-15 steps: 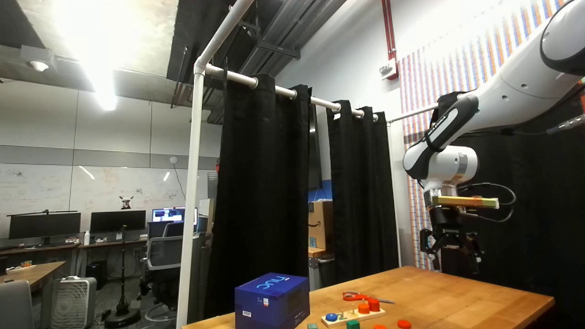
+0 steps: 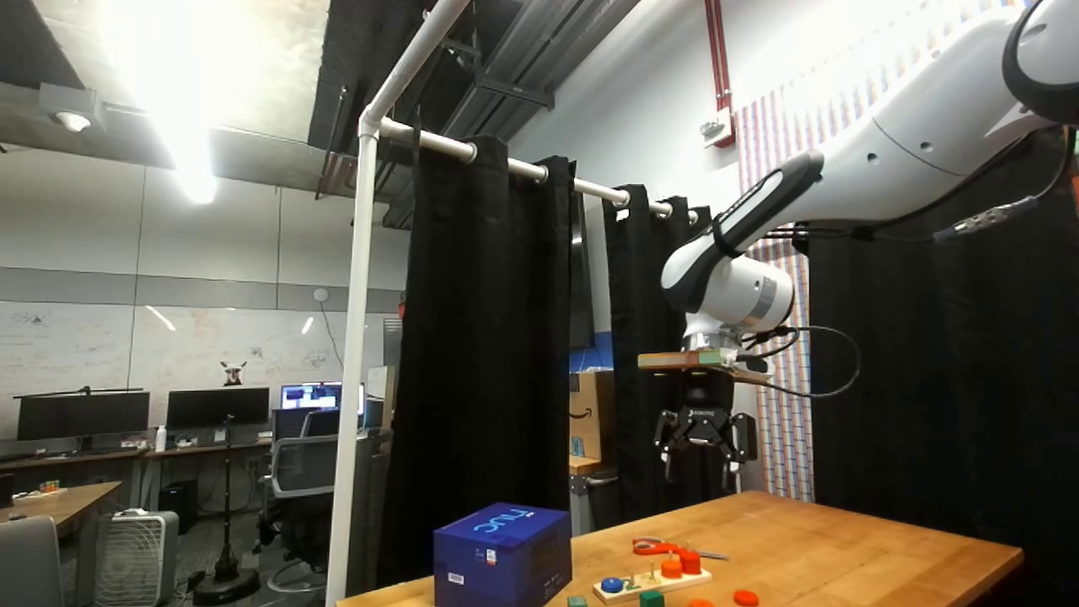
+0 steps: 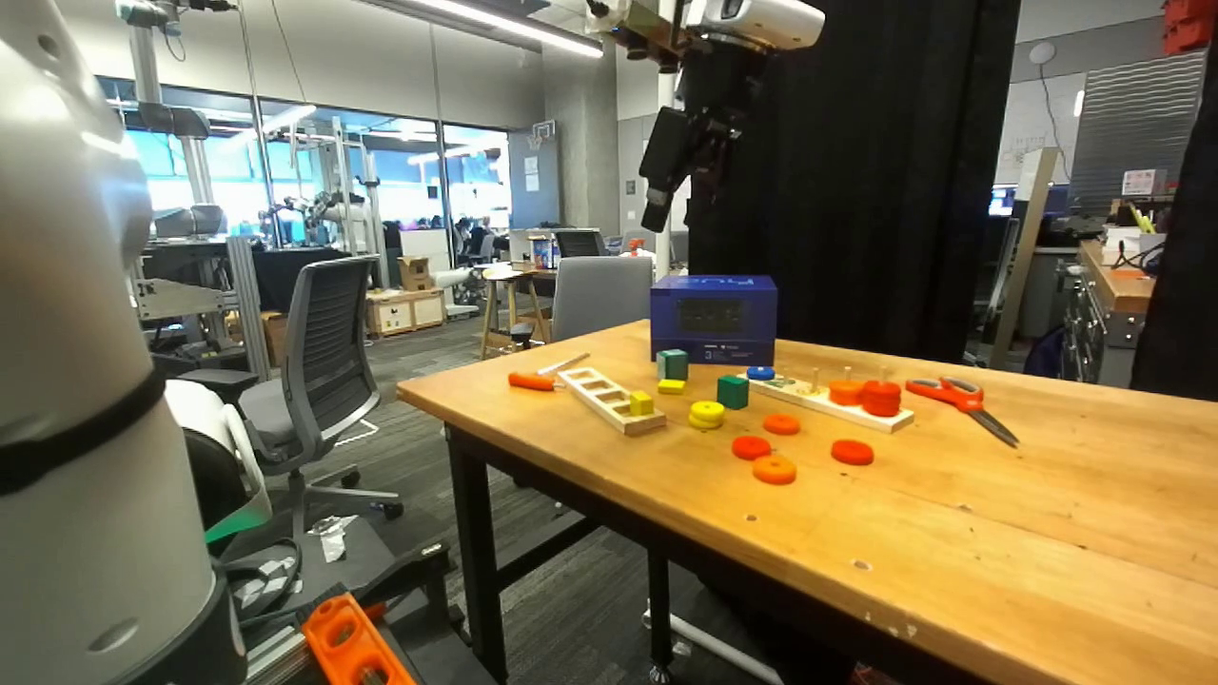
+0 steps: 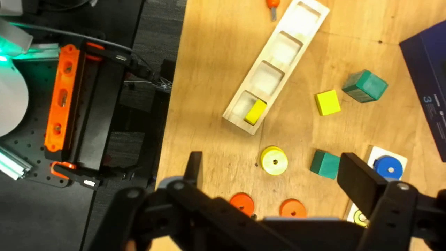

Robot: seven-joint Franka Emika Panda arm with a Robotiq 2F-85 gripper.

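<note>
My gripper (image 2: 700,465) hangs open high above the wooden table (image 2: 840,546), with nothing between its fingers. In the wrist view a wooden tray (image 4: 288,39) with several square wells lies beyond the fingers; a yellow block (image 4: 255,112) leans in its nearest well. Right of the tray, a second yellow block (image 4: 328,103) and a green block (image 4: 365,86) rest on the table. Another green block (image 4: 325,164) is near the right finger. Yellow rings (image 4: 274,160) lie between the tray and the gripper. A pegboard (image 3: 805,398) holds blue, orange and red rings.
A dark blue box (image 3: 714,320) stands at the table's edge. Red-handled scissors (image 3: 965,401) lie beside the pegboard, an orange-handled screwdriver (image 3: 533,381) behind the tray. Loose red and orange rings (image 3: 774,469) are scattered around. Much of the tabletop to their right is bare.
In exterior view 1 the arm has swung left and the gripper has turned, rising slightly over the table. The objects on the table look unmoved.
</note>
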